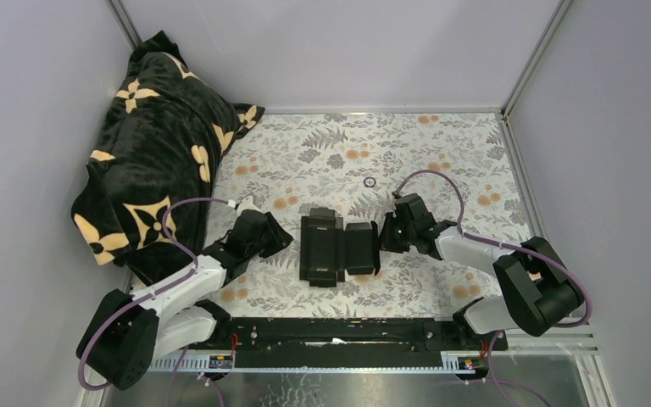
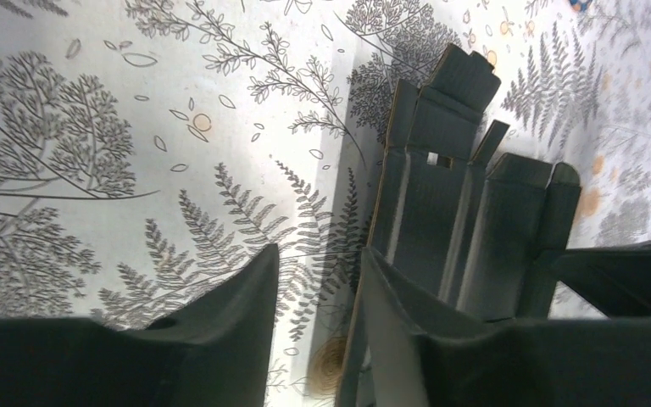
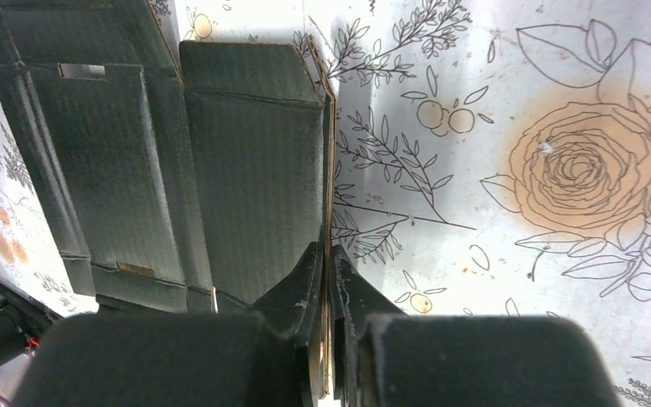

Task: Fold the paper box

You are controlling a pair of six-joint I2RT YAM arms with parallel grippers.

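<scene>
The flat, dark unfolded paper box [image 1: 323, 248] lies in the middle of the table, its long creases running nearly front to back. My right gripper is shut on the thin flap along the box's right edge; the cardboard edges run between its fingers. To the left of the box, clear of it, stands my left gripper [image 1: 286, 238]. In the left wrist view its fingers [image 2: 258, 292] are part open with only bare tablecloth between them, and the box [image 2: 428, 203] lies to the right of them. Small end flaps [image 2: 464, 80] stick out at the box's end.
A dark blanket with yellow flowers [image 1: 161, 153] fills the left side. A small ring [image 1: 370, 181] lies behind the box. The patterned tablecloth [image 1: 322, 153] is free behind the box and to its right.
</scene>
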